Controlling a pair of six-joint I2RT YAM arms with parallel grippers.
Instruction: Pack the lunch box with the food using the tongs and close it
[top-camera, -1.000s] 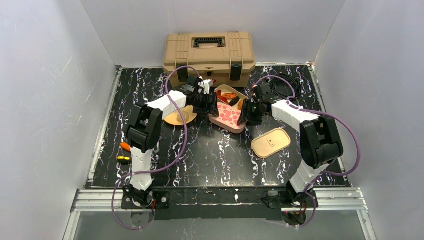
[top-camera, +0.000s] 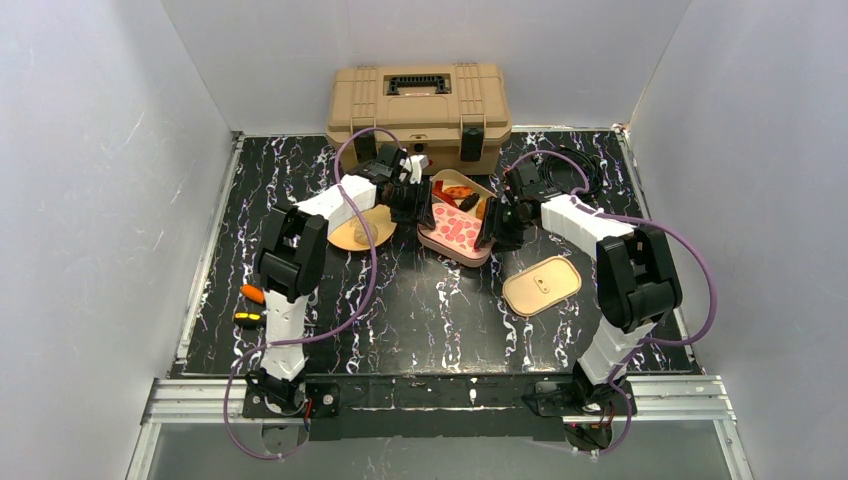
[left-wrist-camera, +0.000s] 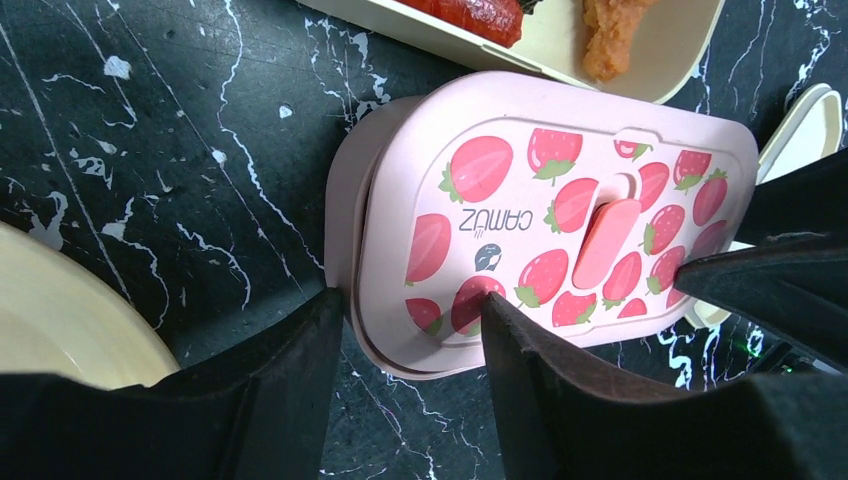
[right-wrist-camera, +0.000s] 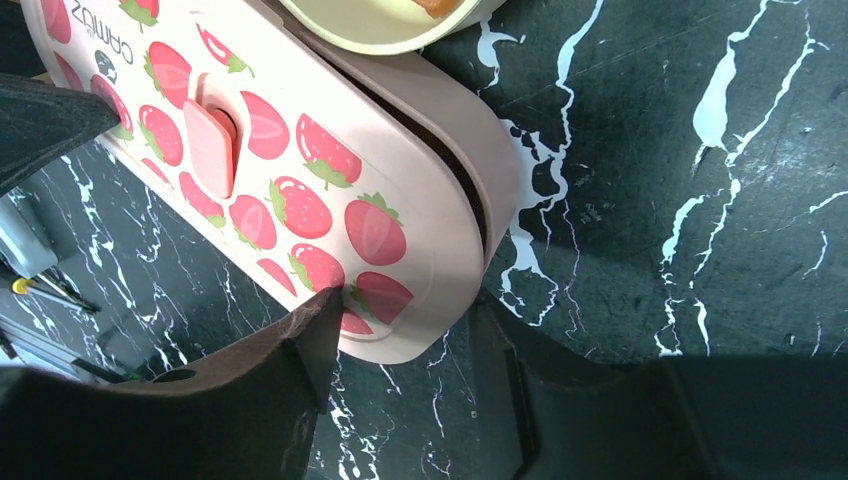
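Observation:
A pink lunch box (top-camera: 455, 250) with a strawberry-printed lid (left-wrist-camera: 560, 250) on it sits mid-table. In the right wrist view, a dark gap runs between lid and box along one side and the rounded end. My left gripper is shut on the box's left end, one finger against its side and the other over the lid. Around the right end stands my right gripper, its fingers part open, one over the lid and one outside the wall. Behind it, an open tray (left-wrist-camera: 440, 25) holds several food pieces.
To the right front lies a beige lid (top-camera: 541, 286); a yellow plate (top-camera: 345, 238) is left of the box. The tan toolbox (top-camera: 415, 110) and a black cable coil (top-camera: 592, 175) stand at the back. In front, the table is clear.
My left gripper has shifted slightly, along with its forearm. The right arm has moved only a little, and the lunch box stays in nearly the same place.

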